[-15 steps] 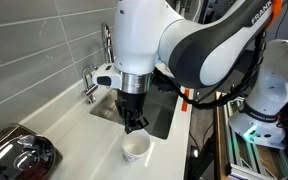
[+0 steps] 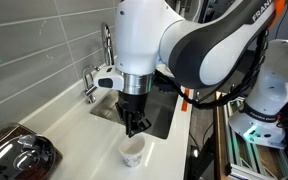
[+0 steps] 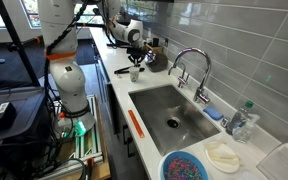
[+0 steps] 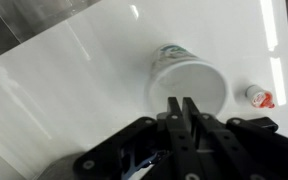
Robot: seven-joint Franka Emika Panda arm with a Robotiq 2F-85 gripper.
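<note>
A white cup (image 2: 132,152) stands on the light counter, its open mouth facing up. My gripper (image 2: 136,130) hangs point-down just above it in exterior view 1, overlapping its far rim there. In the wrist view the cup (image 4: 170,60), with a greenish print on its side, appears beyond the fingertips. My gripper is shut, its dark fingers close together with nothing visible between them. Exterior view 2 shows the same cup (image 3: 134,75) small, at the far end of the counter. Whether the fingertips touch the cup I cannot tell.
A small red-and-white container (image 4: 259,97) lies near the cup. The dark round pot (image 2: 6,160) is to the left in exterior view 1. Toward the near end lie a sink (image 3: 174,118), a faucet (image 3: 199,68), a bowl of coloured pieces (image 3: 184,167) and an orange strip (image 3: 136,123).
My gripper sits slightly lower than before, and the cup appears a little lower and to the left in exterior view 1. The gripper stays shut.
</note>
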